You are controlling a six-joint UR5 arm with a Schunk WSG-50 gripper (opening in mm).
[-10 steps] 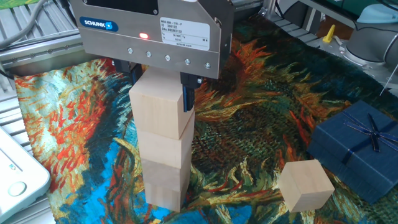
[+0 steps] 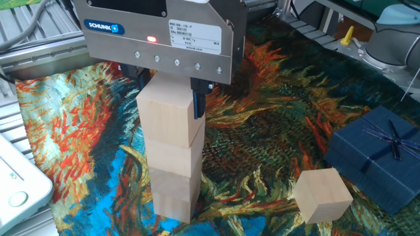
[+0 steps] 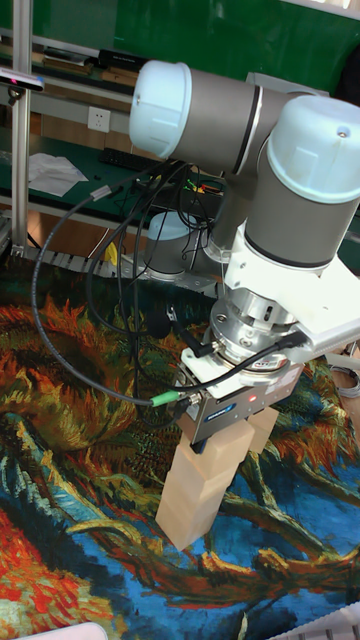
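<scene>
A column of several pale wooden blocks (image 2: 172, 157) stands on the patterned cloth, each resting on the one below. Its top block (image 2: 164, 118) sits slightly off line with those beneath. My gripper (image 2: 170, 92) points straight down over the column, one finger at each side of the top block. The right finger (image 2: 199, 99) lies along the block's side, while the left one is partly hidden behind it; the fingers look closed on the block. In the other exterior view the stack (image 3: 190, 512) rises to just under the gripper. A single loose block (image 2: 323, 196) rests to the right.
A dark blue ribboned box (image 2: 374, 154) occupies the right side, beyond the loose block. A white device (image 2: 23, 183) is at the left edge. Between the column and the box, the cloth (image 2: 262, 141) is largely bare.
</scene>
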